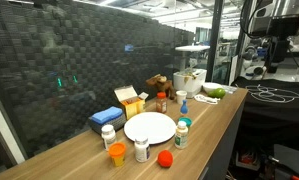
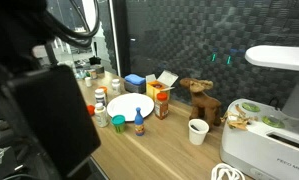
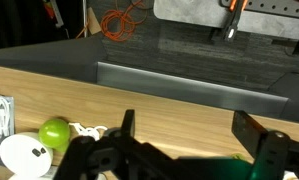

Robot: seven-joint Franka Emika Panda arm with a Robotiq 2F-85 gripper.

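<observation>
In the wrist view my gripper stands open above the counter edge, its black fingers wide apart with nothing between them. From exterior view 1 the arm shows at the upper right, away from the group of objects. A white plate (image 1: 149, 127) lies on the wooden counter. Around it are an orange cup (image 1: 117, 153), a white bottle (image 1: 141, 149), a red round item (image 1: 165, 159) and a yellow box (image 1: 130, 101). A red-lidded jar (image 2: 162, 105), a blue bottle (image 2: 139, 123) and a green cup (image 2: 119, 122) stand nearer the middle.
A brown moose toy (image 2: 203, 104) and a white mug (image 2: 198, 130) stand near the back wall, beside a white appliance (image 2: 264, 146). Below my gripper, a green round item (image 3: 54, 132) lies to the left. Bare wood (image 3: 179, 106) runs along the counter edge.
</observation>
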